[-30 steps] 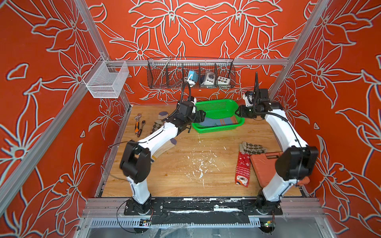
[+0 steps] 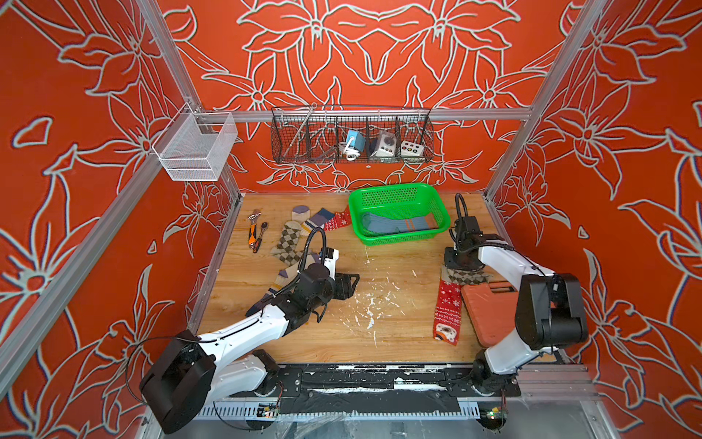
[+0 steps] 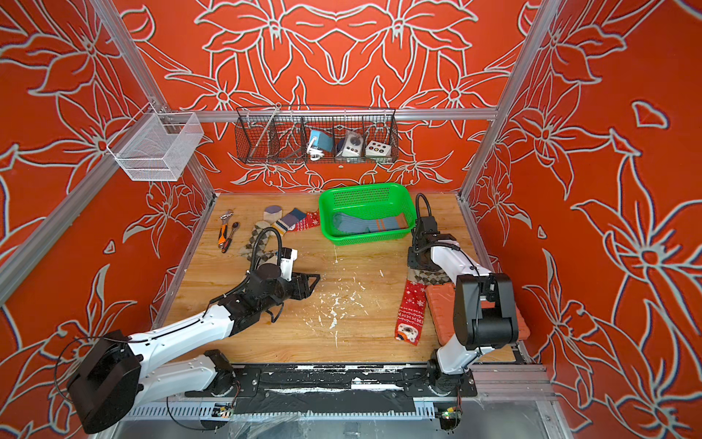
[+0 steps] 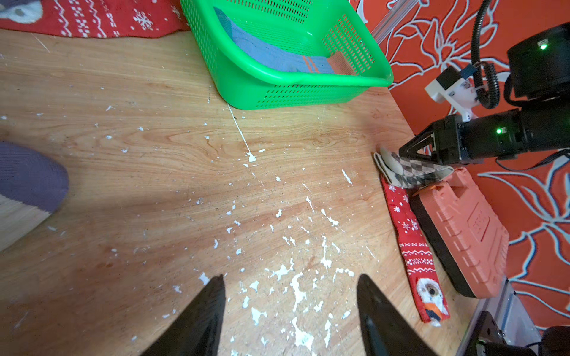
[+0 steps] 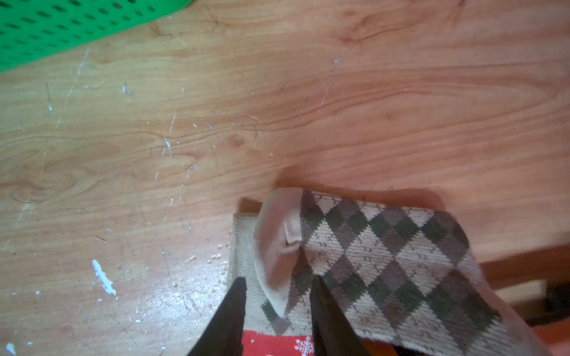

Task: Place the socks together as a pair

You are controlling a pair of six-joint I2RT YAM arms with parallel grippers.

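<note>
Blue-grey socks with orange stripes lie in the green basket. A grey-brown argyle sock lies over a red snowflake sock at the right, directly under my open right gripper. My open left gripper is over bare wood at centre-left, with nothing between its fingers. More socks lie on the left: another argyle one, a red one and a grey-purple one.
An orange case lies at the right edge beside the socks. Tools lie at the back left. Wire baskets hang on the walls. The table's centre is clear apart from white flecks.
Both arms have come down and forward from near the green basket. The left gripper moved toward the front left, the right one over the argyle sock on the right.
</note>
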